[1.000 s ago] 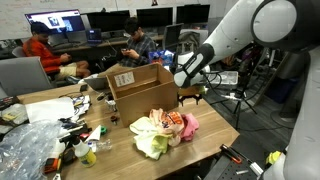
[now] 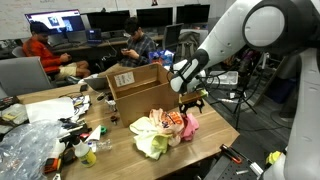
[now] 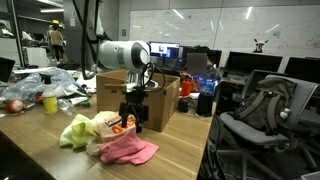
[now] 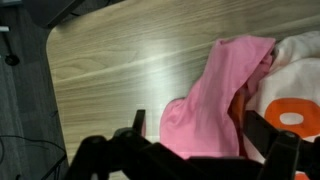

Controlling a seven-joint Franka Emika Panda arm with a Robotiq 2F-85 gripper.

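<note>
A pink cloth [image 2: 191, 126] lies on the wooden table at the right end of a pile of cloths. Beside it are a white cloth with orange patches [image 3: 104, 124] and a yellow-green cloth [image 2: 150, 140]. My gripper [image 2: 191, 104] hangs over the pile's right side, fingers pointing down. In the wrist view the dark fingers [image 4: 136, 138] stand wide apart, with the pink cloth [image 4: 206, 112] visible below and between them. The gripper is open and grips nothing. The white cloth [image 4: 296, 82] reaches under the right finger.
An open cardboard box [image 2: 142, 98] stands just behind the cloths. A spray bottle with yellow contents [image 2: 85, 155], a plastic bag [image 2: 27, 145] and small clutter fill the table's left part. Bare table [image 4: 120, 65] shows right of the pink cloth in exterior view 1.
The gripper has come down a little towards the pink cloth over the last second. The cloths and the box look unmoved.
</note>
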